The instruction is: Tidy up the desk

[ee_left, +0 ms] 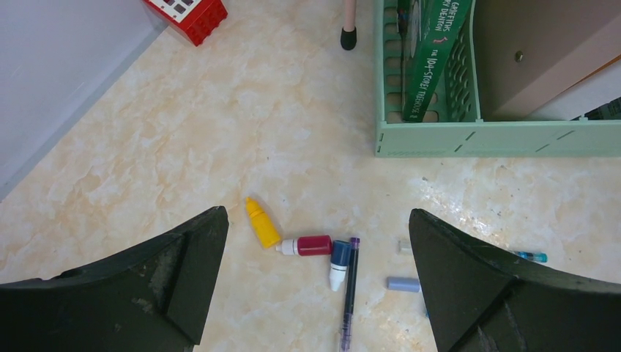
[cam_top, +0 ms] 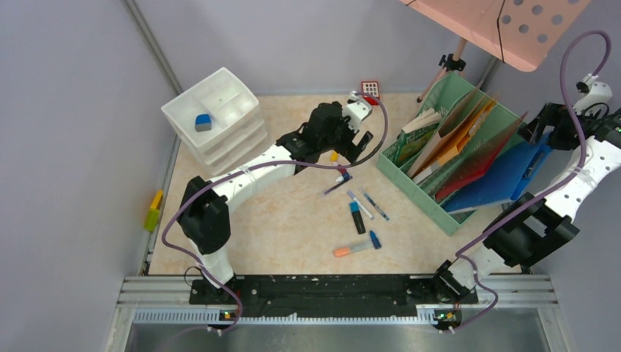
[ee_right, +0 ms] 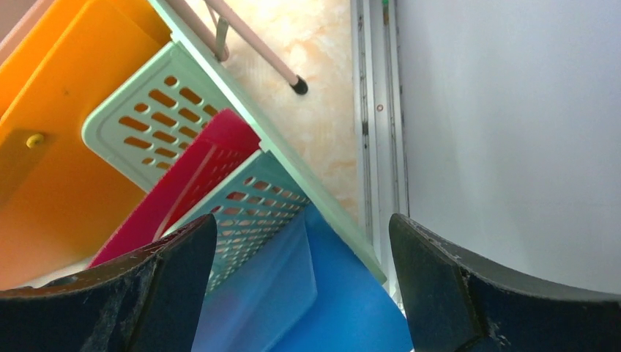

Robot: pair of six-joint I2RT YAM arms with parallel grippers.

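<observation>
A green file box [cam_top: 410,191] on the right of the desk holds books [ee_left: 432,59], an orange folder [ee_right: 80,198], a red folder [cam_top: 469,176] and a blue folder [ee_right: 337,293]. My right gripper hangs open over the box's right end, above the blue folder. My left gripper is open above the desk, over scattered stationery: a yellow bottle [ee_left: 262,224], a red bottle [ee_left: 311,246], a blue-capped bottle [ee_left: 338,264], pens [cam_top: 370,205], a dark marker [cam_top: 358,221] and an orange highlighter [cam_top: 344,250].
A white drawer unit [cam_top: 227,110] with a blue block [cam_top: 203,122] stands at back left. A red gridded holder [ee_left: 198,22] is at the back. A pink stand [cam_top: 498,29] rises behind the box. The front left of the desk is clear.
</observation>
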